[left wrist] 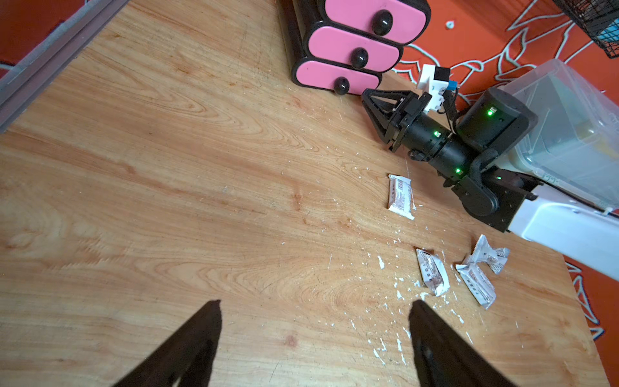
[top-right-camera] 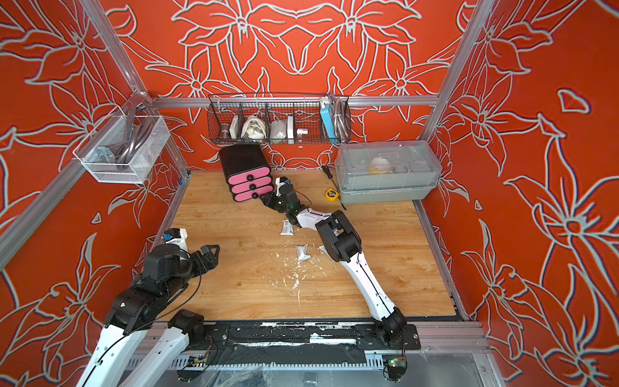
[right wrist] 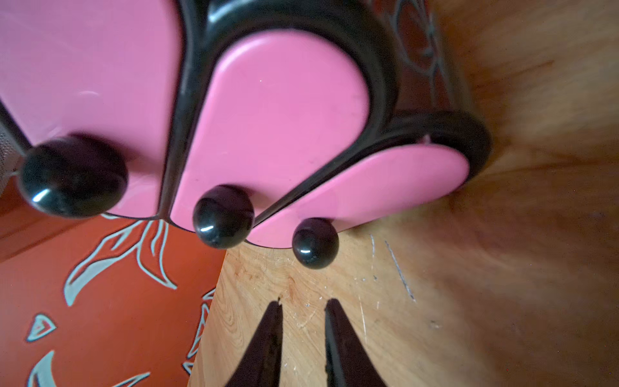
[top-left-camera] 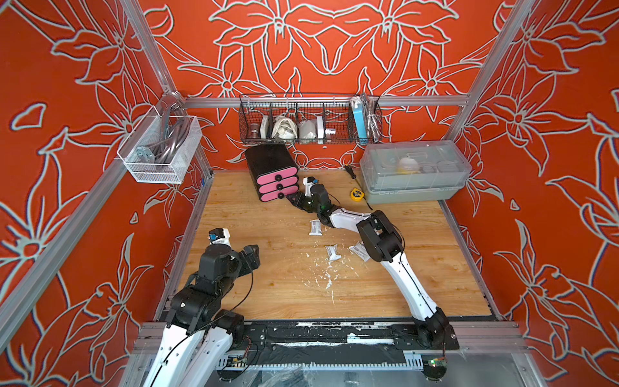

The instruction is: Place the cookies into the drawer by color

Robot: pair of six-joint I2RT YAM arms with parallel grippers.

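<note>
A black cabinet with three pink drawers, all closed, stands at the back left of centre. In the right wrist view, my right gripper is part open, its fingers a little apart with nothing between them. Just beyond them is the bottom drawer's round black knob. Wrapped cookies lie on the table in the left wrist view: one nearest the right arm, another farther forward, and a further pair close together. My left gripper is open and empty over the left side of the table.
A translucent lidded box occupies the back right. Beside it lie a yellow tape measure and a black-handled tool. A wire basket hangs on the back wall. The table's front left corner is bare, apart from the left arm.
</note>
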